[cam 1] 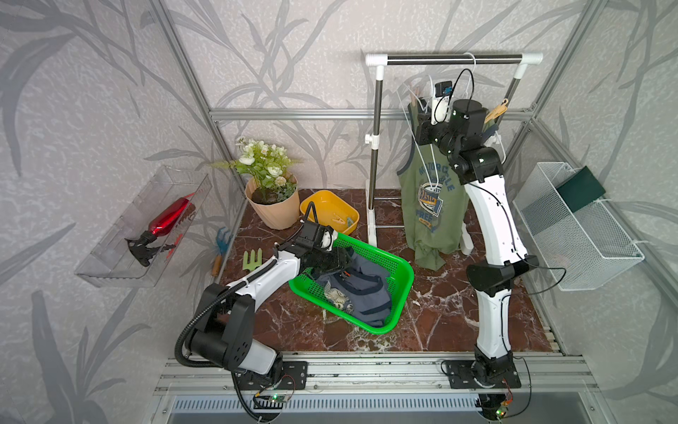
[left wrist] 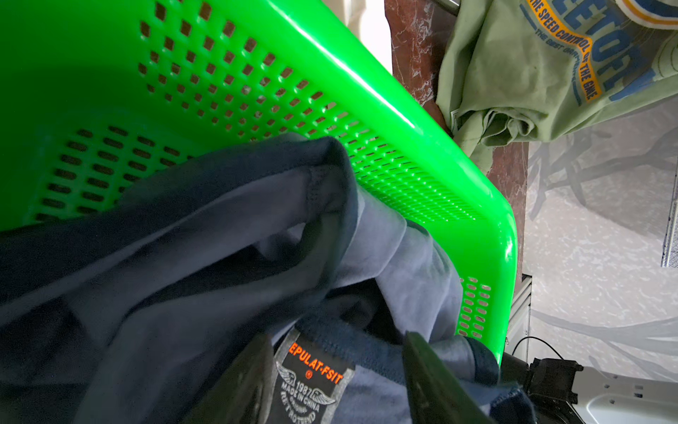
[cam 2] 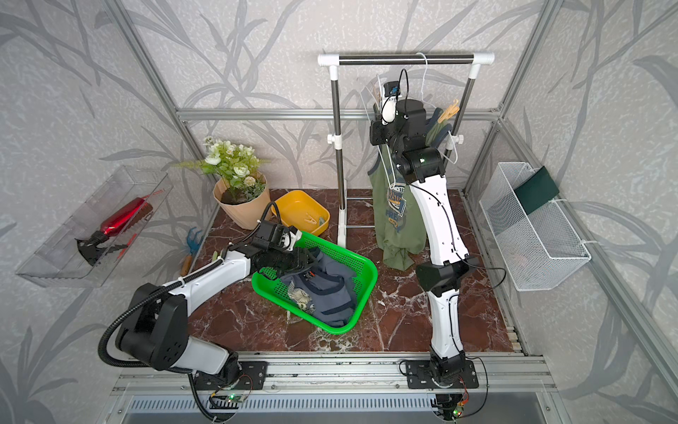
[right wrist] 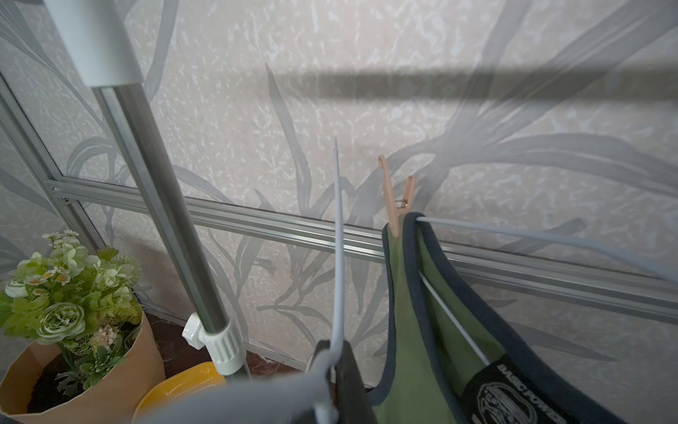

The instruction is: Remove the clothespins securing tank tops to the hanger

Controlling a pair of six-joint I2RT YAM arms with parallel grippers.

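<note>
The green tank top (cam 1: 430,212) hangs from the rack on a white hanger (right wrist: 508,231). A pinkish clothespin (right wrist: 395,201) clips its left strap; a yellow wooden clothespin (cam 1: 497,110) shows at the right strap. My right gripper, in front of the shirt's upper part, is shut on a second white hanger (right wrist: 338,247), which carries no garment. Inside the green basket (cam 1: 402,296) lies a blue-grey tank top (cam 1: 367,289). My left gripper is low over that shirt, fingers apart on either side of its neck label (left wrist: 310,378).
The rack's metal post (cam 1: 376,141) stands left of the green shirt. A yellow tray (cam 1: 332,200) and a potted plant (cam 1: 272,208) are at the back left. White mesh basket (cam 1: 579,233) on the right wall. Bare marble floor lies right of the green basket.
</note>
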